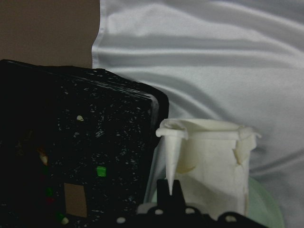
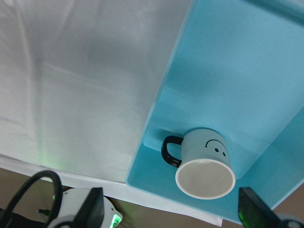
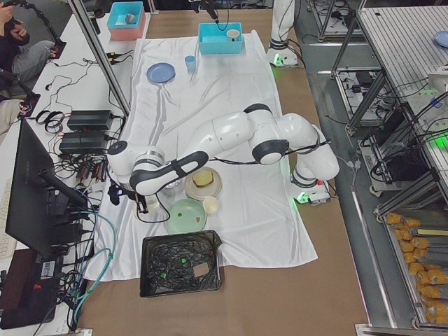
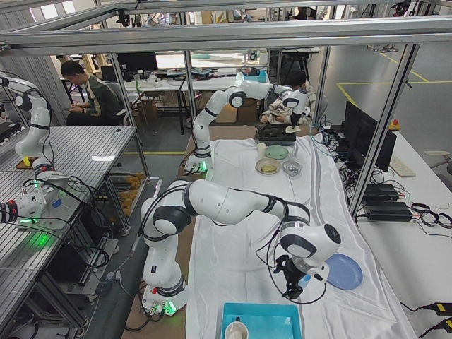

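A crumpled off-white paper piece (image 1: 209, 166) hangs at my left gripper, which is shut on its edge, beside the black lined bin (image 1: 95, 128) and over the green plate (image 1: 263, 204). My right gripper is open above the blue tray (image 2: 223, 57). A white mug (image 2: 199, 147) with a black handle and a drawn face is in that tray, with nothing between the fingers.
A plate with yellow food (image 3: 202, 178), a cream cup (image 3: 210, 204) and a silver bowl (image 4: 292, 168) stand near the green plate. A blue plate (image 3: 160, 72) and blue cup (image 3: 190, 63) are at the far end. The cloth's middle is clear.
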